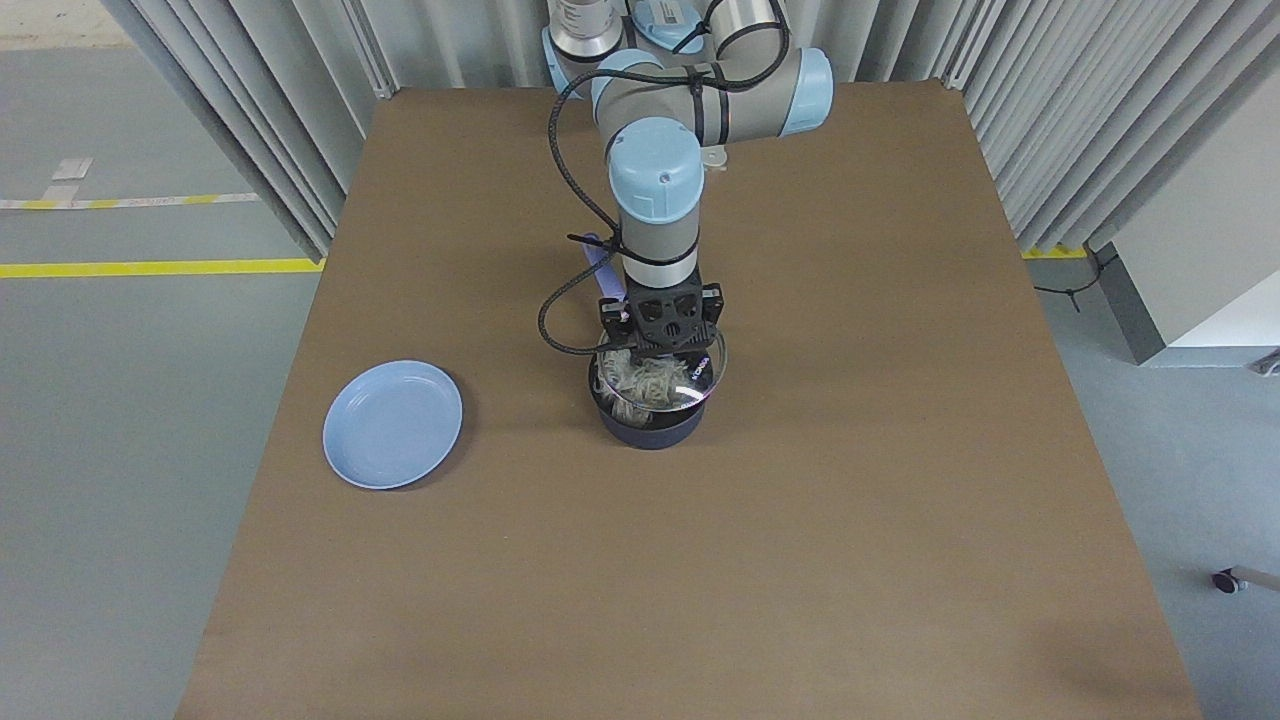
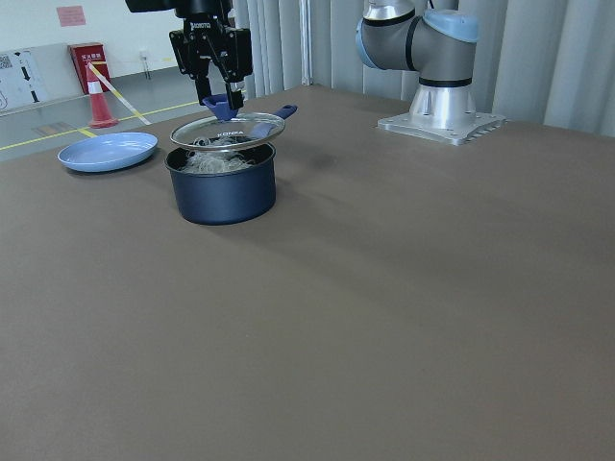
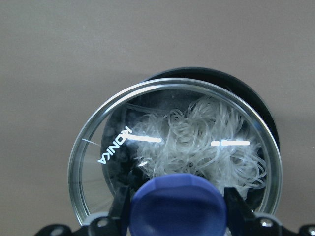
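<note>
My gripper (image 2: 219,96) is shut on the blue knob (image 3: 177,206) of a glass lid (image 3: 98,182). The lid hangs over the dark blue pot (image 2: 221,202), slightly off centre in the wrist view, with the pot's rim showing past it. Pale noodles (image 3: 206,137) show through the glass inside the pot. The pot's blue handle points back, partly hidden by the arm in the front view. A light blue plate (image 1: 392,425) lies apart from the pot, at its left in the front view.
The brown table (image 1: 900,504) is clear to the right and in front. The robot's base (image 2: 440,125) stands at the back, with grey curtains behind it.
</note>
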